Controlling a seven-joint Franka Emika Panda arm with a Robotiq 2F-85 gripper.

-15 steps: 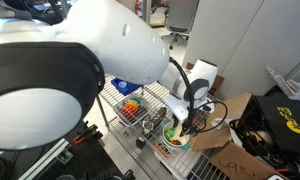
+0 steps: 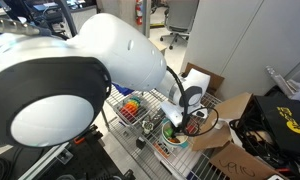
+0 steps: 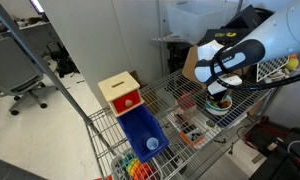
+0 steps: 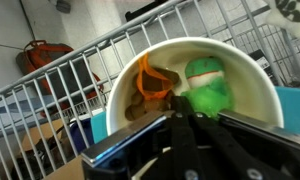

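Observation:
A bowl, white inside and light blue outside, stands on the wire rack; its pale wall [image 4: 195,48] fills much of the wrist view. Inside it lie a brown and orange item [image 4: 150,85] and a green item with a pale pink and white top [image 4: 207,82]. My gripper is shut and reaches over the bowl, its dark fingers partly covering the lower part of both items. Nothing shows between the fingertips. In exterior view 1 the gripper [image 2: 178,130] is low at the bowl [image 2: 176,149]. Contact with the items cannot be told.
Open cardboard boxes [image 2: 233,160] stand close to the bowl's right. Across the rack are a blue bin [image 3: 143,135], a wooden box with a red front [image 3: 120,92] and a colourful toy [image 2: 132,105]. Wire sides edge the rack.
The arm has come down and slightly left in exterior view 1, bringing my gripper from above the bowl to its contents. The bowl appears to stay in place.

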